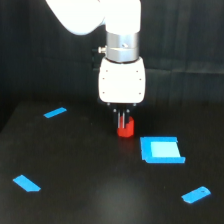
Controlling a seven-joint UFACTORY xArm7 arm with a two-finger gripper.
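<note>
A small red object (126, 130) stands on the black table near the middle of the camera view. My gripper (123, 119) points down at it from above. Its thin dark fingers sit close together and overlap the upper part of the red object. Some red shows between and around them. From this single angle I cannot tell whether the fingers press on it or are just in front of it.
Right of the red object, blue tape frames a pale square (164, 150) on the table. Loose blue tape strips lie at the upper left (55, 112), the lower left (26, 183) and the lower right (196, 194). Bare table fills the front middle.
</note>
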